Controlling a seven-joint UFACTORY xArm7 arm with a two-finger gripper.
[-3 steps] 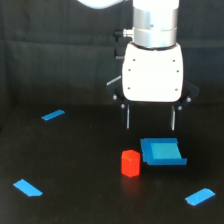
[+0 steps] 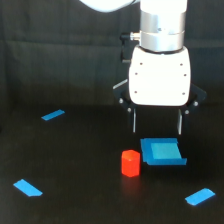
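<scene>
A small red block (image 2: pixel 130 163) stands on the dark table, just left of a blue square piece (image 2: pixel 148 160) with a lighter blue patch (image 2: pixel 166 151) in its middle. Whether that piece is a shallow tray or a flat pad I cannot tell. My gripper (image 2: pixel 157 121) hangs above and behind the blue piece, its two thin fingers (image 2: pixel 134 119) wide apart. It is open, with nothing visible between them. The red block is left of the gripper and nearer the camera, apart from it.
Blue strips lie flat on the table: one at the back left (image 2: pixel 53 115), one at the front left (image 2: pixel 28 188) and one at the front right (image 2: pixel 200 197). Otherwise the dark surface (image 2: pixel 85 150) looks clear. A dark curtain hangs behind.
My gripper has shifted a little to the right and slightly lower in the view, staying open. The red block and the blue piece have not moved.
</scene>
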